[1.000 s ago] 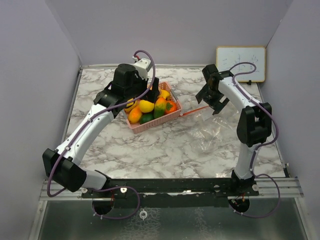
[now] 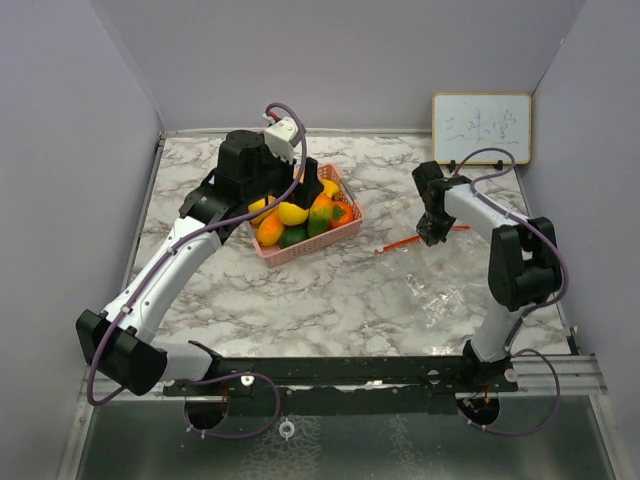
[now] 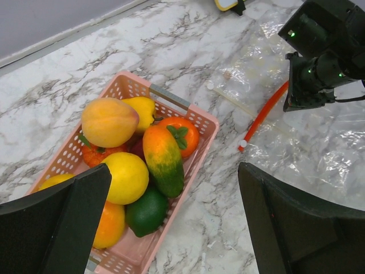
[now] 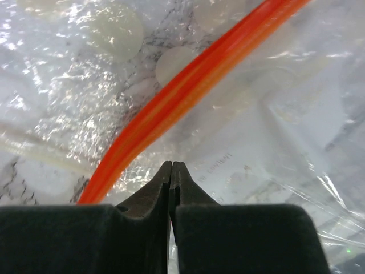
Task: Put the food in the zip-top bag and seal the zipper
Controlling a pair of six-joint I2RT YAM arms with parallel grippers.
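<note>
A clear plastic bag (image 2: pixel 440 292) with a red-orange zipper strip (image 2: pixel 402 243) lies flat on the right of the table. My right gripper (image 2: pixel 432 240) points down at it, fingers shut. In the right wrist view its fingertips (image 4: pixel 165 171) meet just beside the strip (image 4: pixel 171 100), over the clear film; whether any film is pinched cannot be told. The food, including a peach (image 3: pixel 109 122), a mango (image 3: pixel 162 157) and an avocado (image 3: pixel 147 210), sits in a pink basket (image 3: pixel 149 251). My left gripper hangs open above that basket, nothing between its fingers.
A small whiteboard (image 2: pixel 482 130) stands at the back right. Bare marble table (image 2: pixel 270 315) stretches in front of the basket and to its left. A narrow gap separates the basket from the strip's near end.
My right gripper has come down toward the front and right, and its fingers have gone from open to shut. The zipper strip has shifted the same way, away from the basket. My right gripper missed the strip: its fingers closed beside it, not around it. The left arm barely moved.
</note>
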